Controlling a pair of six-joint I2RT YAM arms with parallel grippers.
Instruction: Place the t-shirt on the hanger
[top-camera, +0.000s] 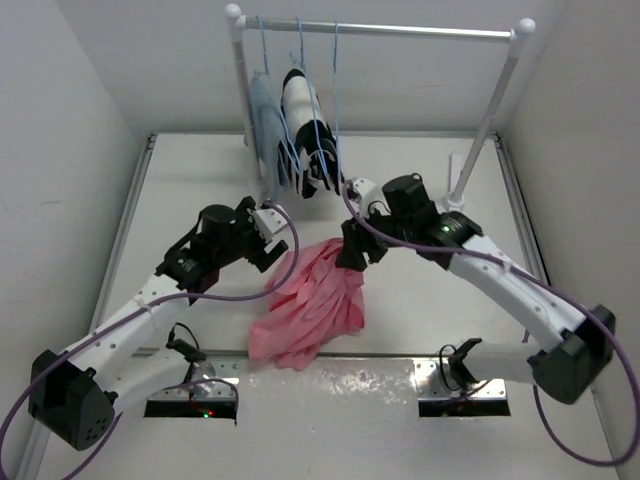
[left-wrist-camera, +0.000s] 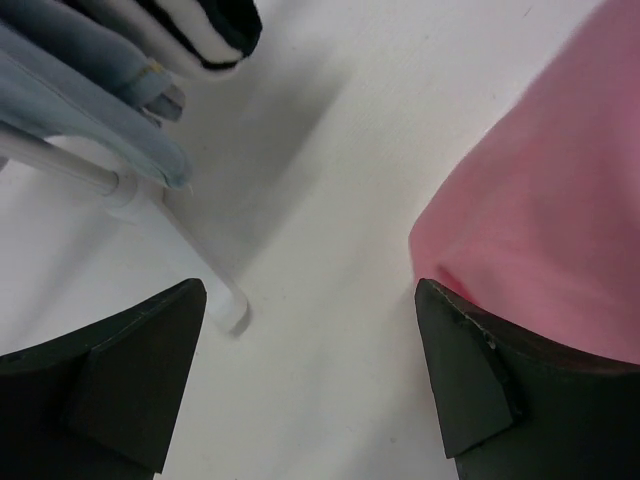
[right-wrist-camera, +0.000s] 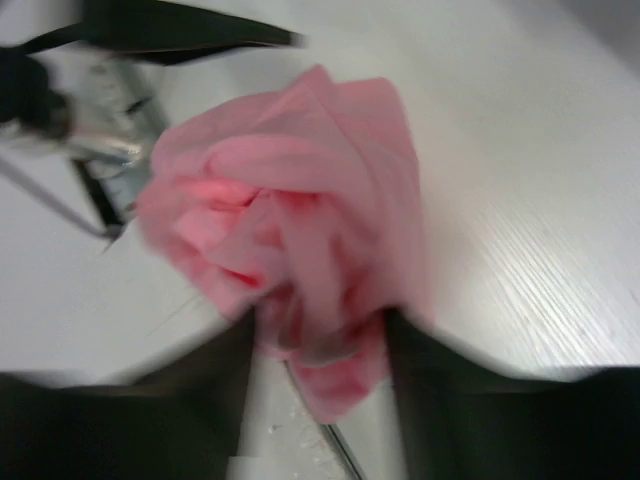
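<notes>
The pink t-shirt (top-camera: 312, 305) is a loose, crumpled heap near the middle front of the table, and its front end reaches over the edge. Beside its upper left part, my left gripper (top-camera: 270, 255) stands open; the left wrist view shows bare table between its fingers and pink cloth past the right one. My right gripper (top-camera: 362, 258) is over the shirt's upper right end. Its blurred fingers (right-wrist-camera: 215, 385) are apart, with cloth beyond and between them; contact is unclear. A blue hanger (top-camera: 337, 90) hangs from the rack, without visible clothing.
A silver rack bar (top-camera: 400, 31) spans the back. At its left end hang a blue-grey garment (top-camera: 268, 130) and a black-and-white garment (top-camera: 305, 115). The right half of the bar is empty, and bare table lies under it.
</notes>
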